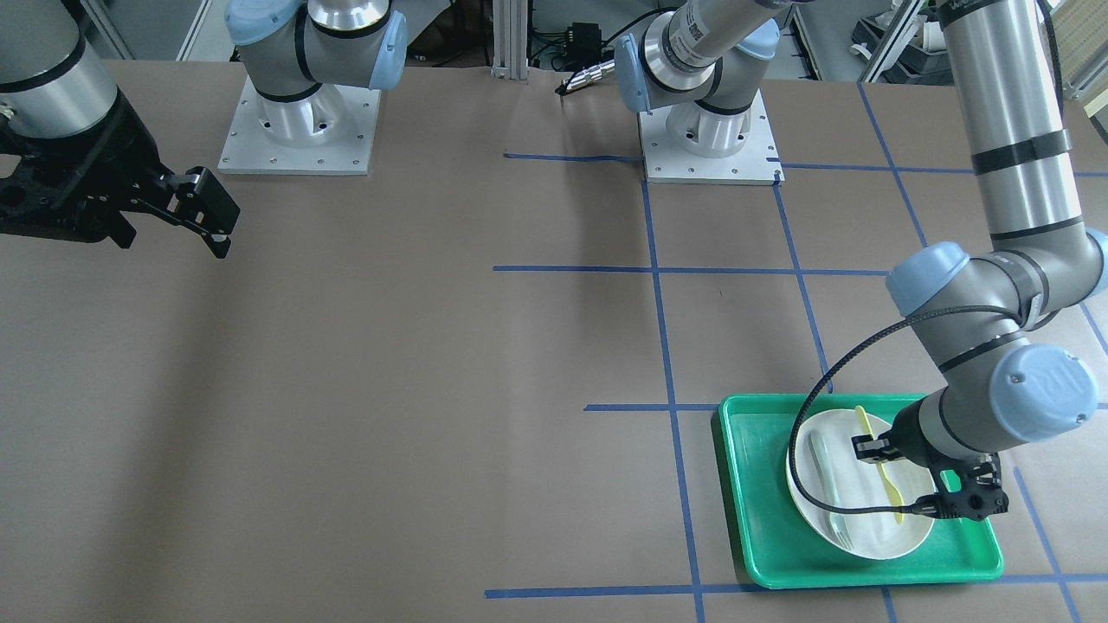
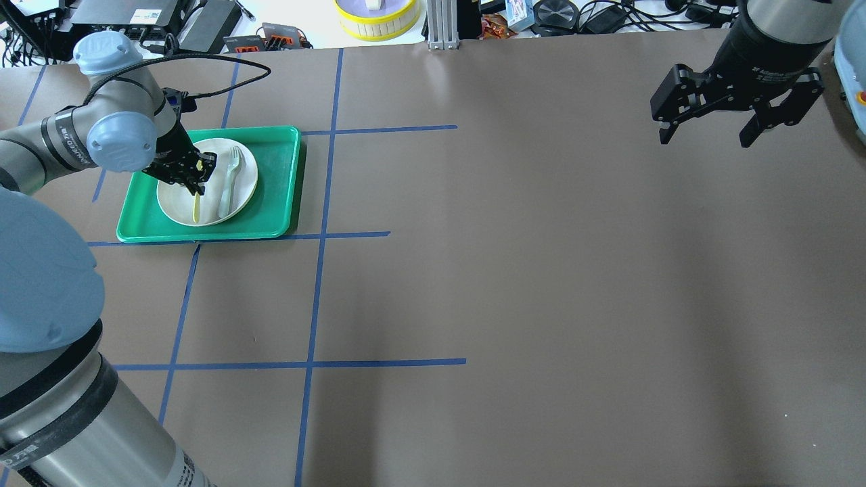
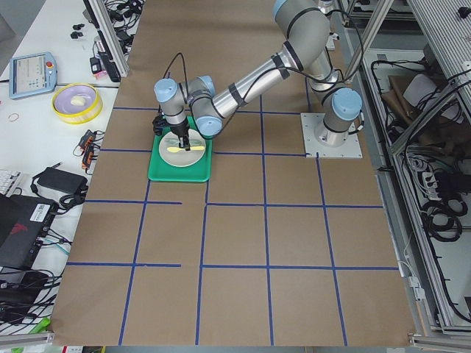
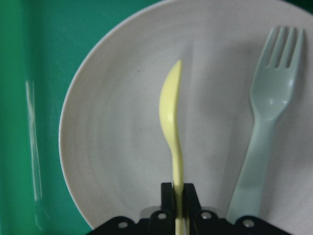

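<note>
My gripper is shut on a yellow plastic spoon [image 4: 169,105], gripping its handle over a white plate [image 4: 117,127]. A pale green fork [image 4: 271,95] lies on the plate beside it, right of the spoon in the wrist view. Both plate and cutlery sit inside a green tray [image 1: 748,498], seen at lower right in the front view and upper left in the top view, where my gripper hangs over the plate.
Other robot arms [image 1: 312,41] stand along the back and at the left [image 1: 125,187]. The taped table [image 2: 568,284] is bare around the tray. A yellow container [image 2: 377,24] lies off the table edge.
</note>
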